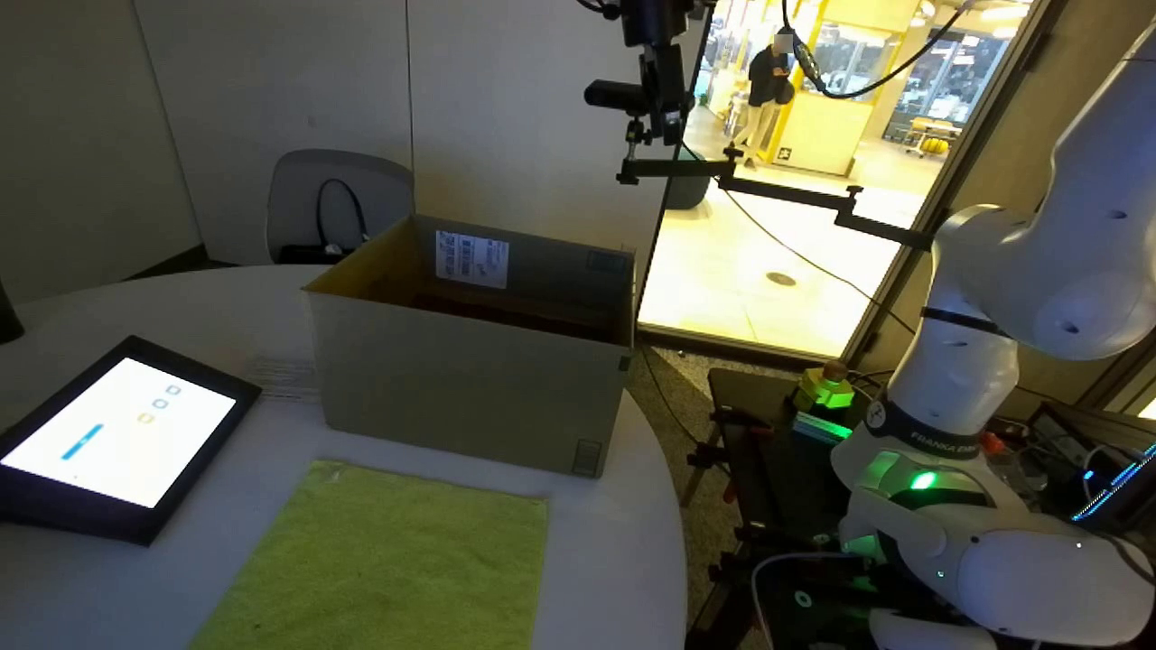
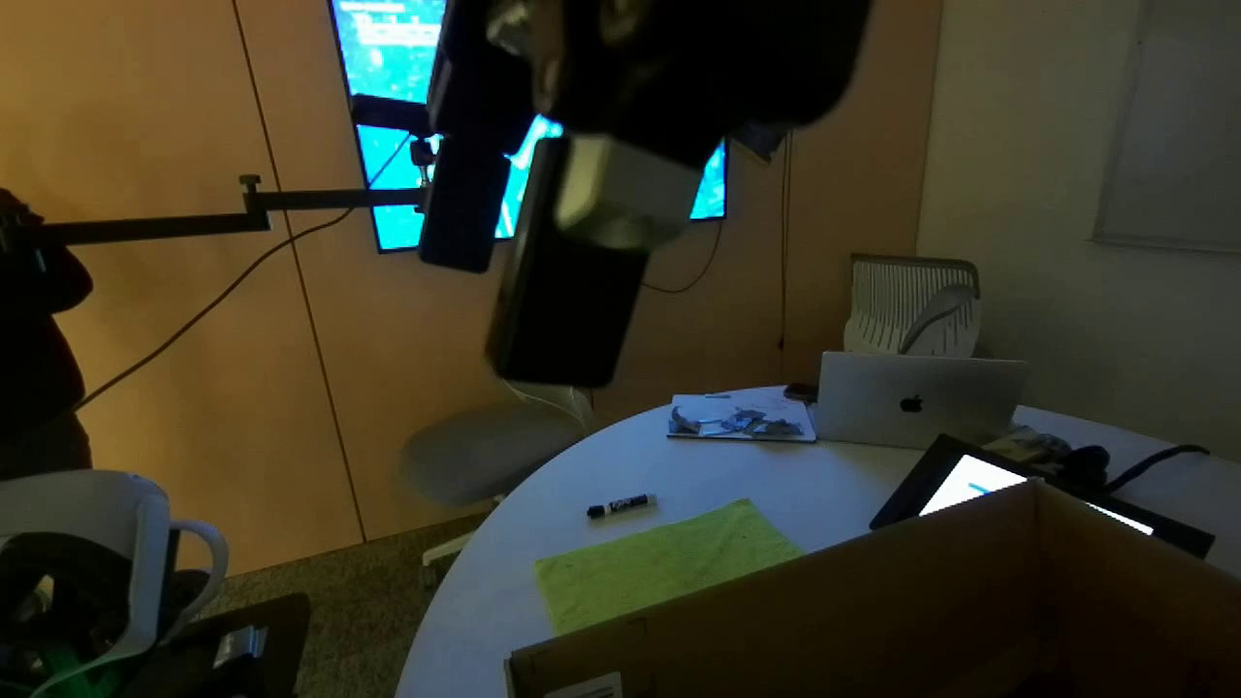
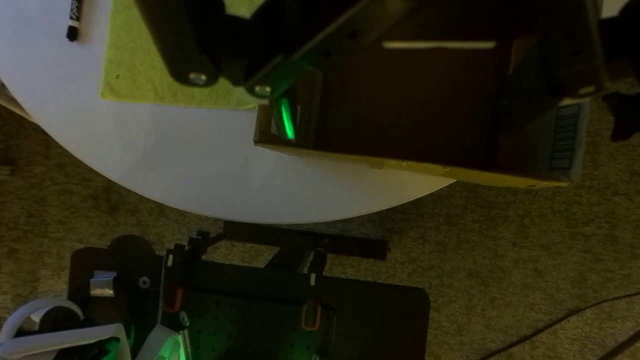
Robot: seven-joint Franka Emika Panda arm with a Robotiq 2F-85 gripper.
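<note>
In the wrist view the fingers (image 3: 264, 89) of my gripper stand wide apart across the upper frame, over the cardboard box (image 3: 408, 161). Nothing shows held between them, and the gripper is open. Dark and blurred, part of the gripper (image 2: 570, 279) hangs high in exterior view 2, where its fingers are not clear. The open-topped box (image 1: 466, 379) rests on the round white table; its inside is mostly in shadow. A yellow-green cloth (image 1: 401, 563) lies flat beside the box. A black-and-white marker (image 2: 621, 506) lies beyond the cloth.
A lit tablet (image 1: 119, 433) is on the table. Exterior view 2 shows a silver laptop (image 2: 919, 401) and a white tray with scraps (image 2: 741, 419) at the table's far side. The box reaches past the table edge (image 3: 288, 222) near the robot's black stand (image 3: 252, 264).
</note>
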